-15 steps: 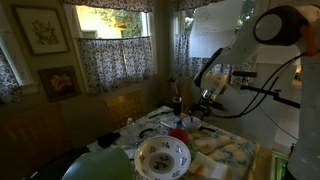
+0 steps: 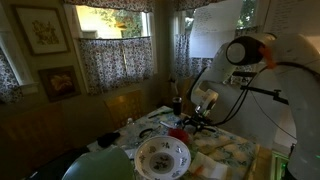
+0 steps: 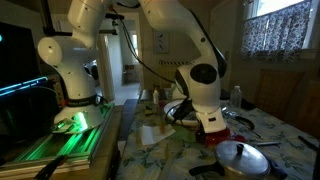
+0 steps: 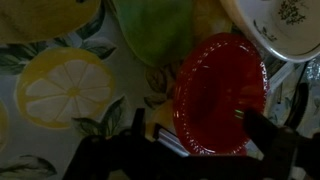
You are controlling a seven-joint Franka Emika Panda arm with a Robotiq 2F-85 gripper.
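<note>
In the wrist view a red oval dish (image 4: 215, 95) lies beneath my gripper, whose dark fingers stand wide apart with nothing gripped. From the side, my gripper (image 3: 208, 132) points down over the table, with the red dish (image 3: 232, 138) partly hidden behind it. The other exterior view has the gripper (image 2: 198, 122) above and just right of the red dish (image 2: 178, 134). Whether the fingers touch the dish cannot be told.
A white patterned bowl (image 4: 285, 22) and a green cloth (image 4: 158, 30) border the dish. A lidded metal pot (image 3: 243, 160) stands near the table's front. The lemon-print tablecloth (image 4: 70, 85) is clear at left in the wrist view.
My arm has stretched out to the left in exterior view 1, its elbow lower. The gripper has come closer to the red dish, which appears unmoved.
</note>
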